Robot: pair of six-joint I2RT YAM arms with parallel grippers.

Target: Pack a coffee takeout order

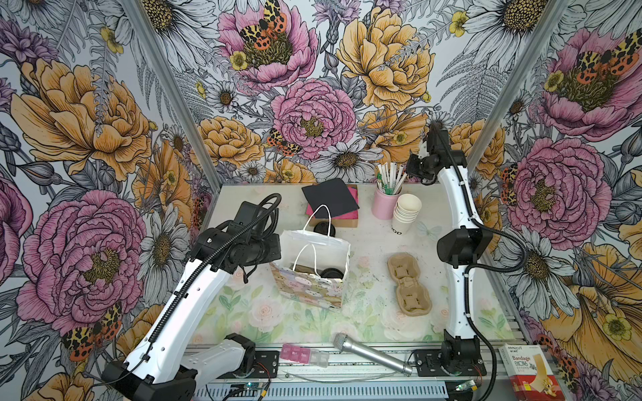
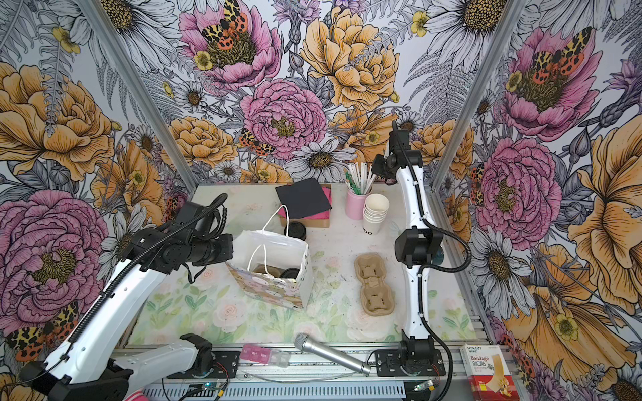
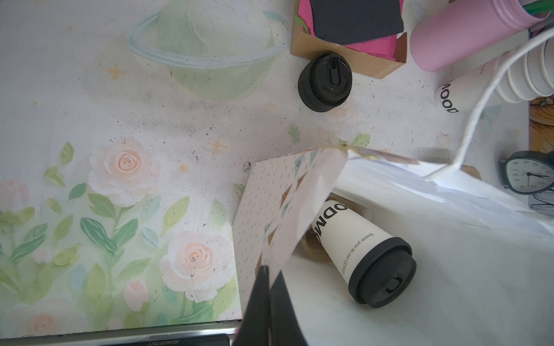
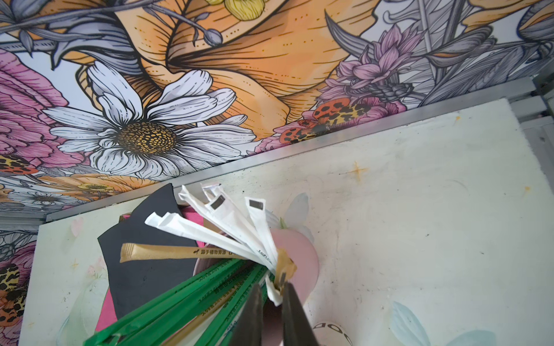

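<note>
The patterned paper bag (image 1: 307,287) stands open on the table, its white handles raised. Inside lies a black-lidded paper cup (image 3: 352,248), tilted over a brown cup carrier. Just left of the bag, my left gripper is shut, with the bag's rim pinched between its fingertips. At the back right, wrapped straws (image 4: 230,230) and green ones (image 4: 184,294) lean in a pink holder (image 1: 383,204). My right gripper hovers over the holder's rim, slightly open. A wrapped straw's end (image 4: 275,295) appears between its fingertips; contact is unclear.
White cups (image 1: 406,210) are stacked beside the holder. A carton with dark napkins (image 1: 330,199) and a black lidded cup (image 3: 325,82) stand behind the bag. An empty cup carrier (image 1: 409,284) lies right of it. A microphone (image 1: 371,353) rests on the front rail.
</note>
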